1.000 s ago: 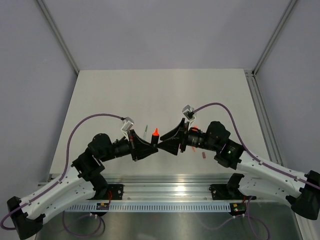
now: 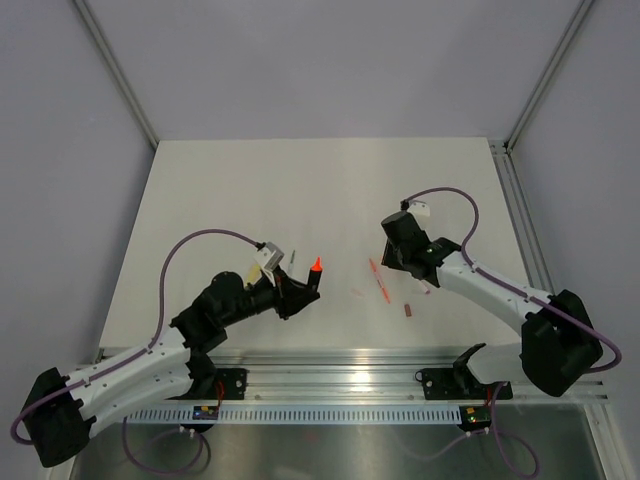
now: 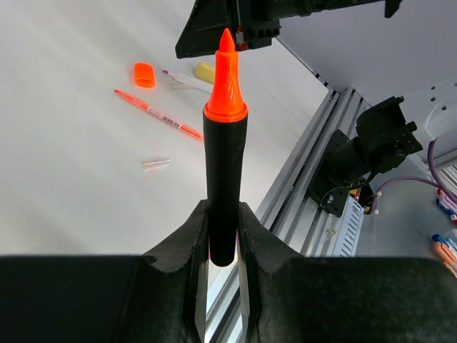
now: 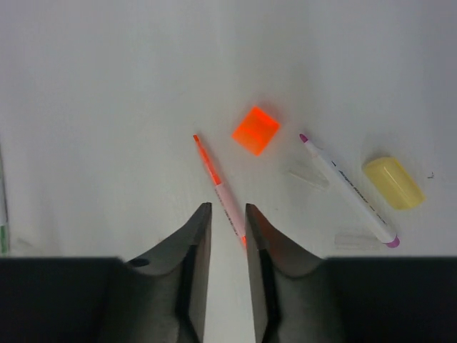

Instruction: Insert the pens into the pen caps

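My left gripper is shut on a black marker (image 3: 224,153) with a bare orange tip, held upright. In the top view the marker (image 2: 315,275) stands above the table left of centre. My right gripper is partly open over the right side of the table, its fingers apart with only the table and a pen beneath showing between them. An orange cap (image 4: 255,131) lies on the table ahead of it. An orange-and-white pen (image 4: 218,184) lies below, partly behind a finger. To the right are a white pen with purple ends (image 4: 348,189) and a yellow cap (image 4: 394,183).
Clear small caps (image 4: 309,176) lie near the white pen, and another clear piece (image 3: 156,163) is on the near table. A slim pen (image 2: 292,260) rests behind the left gripper. A small brown piece (image 2: 408,310) lies near the front. The back of the table (image 2: 300,180) is free.
My right gripper was close beside the marker; it has moved away to the right and back, apart from it. The left gripper with the marker has shifted only slightly.
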